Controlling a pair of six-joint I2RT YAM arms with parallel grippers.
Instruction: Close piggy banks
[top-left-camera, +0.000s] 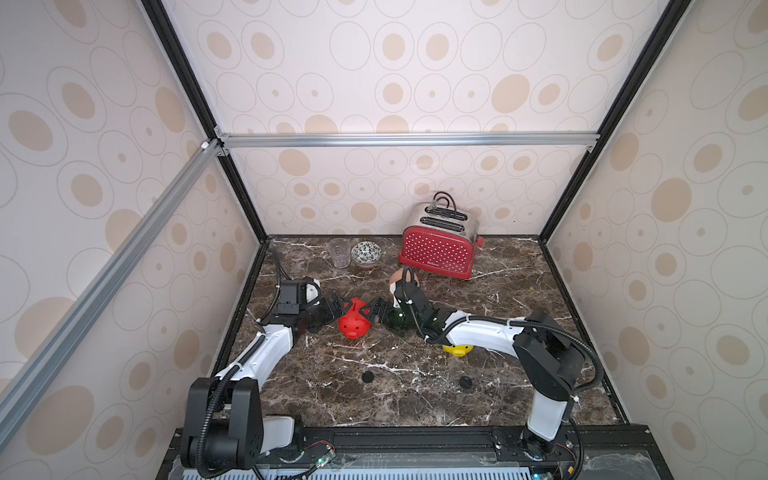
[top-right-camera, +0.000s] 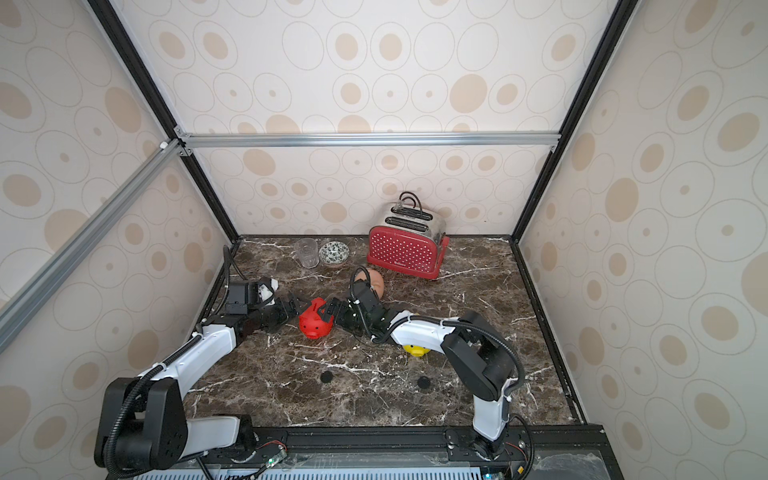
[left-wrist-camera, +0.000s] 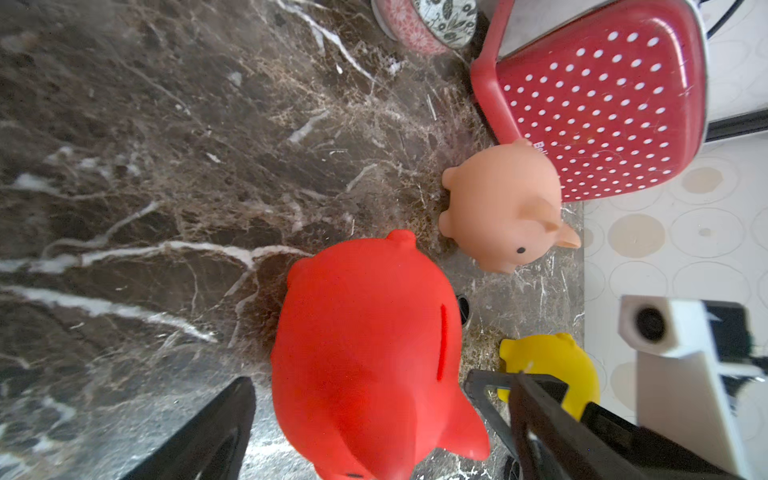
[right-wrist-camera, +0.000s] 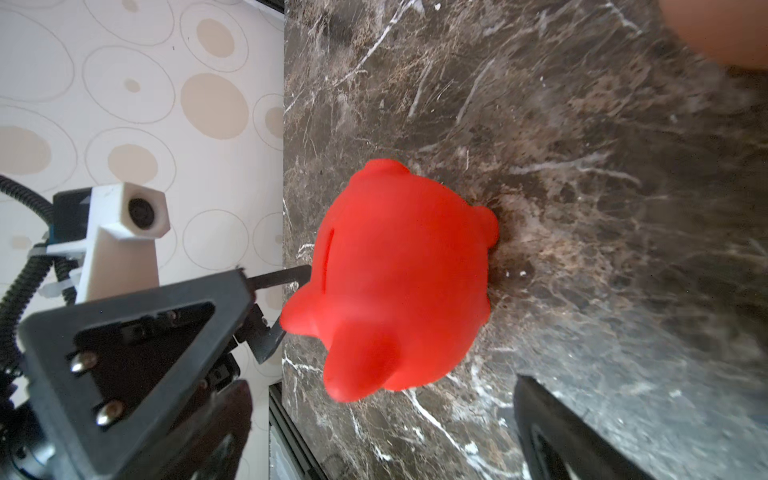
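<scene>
The red piggy bank (top-left-camera: 353, 322) stands upright between my two grippers, its slot (left-wrist-camera: 443, 342) facing up. On its left side my left gripper (top-left-camera: 337, 309) is open, its fingers (left-wrist-camera: 209, 432) spread. From the right my right gripper (top-left-camera: 376, 309) is open too, fingers (right-wrist-camera: 552, 424) apart with only the bank ahead. Behind them a tan piggy bank (left-wrist-camera: 504, 206) stands upright, partly covered by the right arm in the top views. Mostly under the right arm sits a yellow piggy bank (top-right-camera: 416, 350). A black round plug lies in front, with another plug (top-left-camera: 465, 383) to the right.
A red toaster (top-left-camera: 438, 249) stands at the back, close behind the tan bank. A glass (top-left-camera: 340, 254) and a patterned bowl (top-left-camera: 366, 253) are to its left. Free countertop (top-left-camera: 416, 400) lies in front and at right.
</scene>
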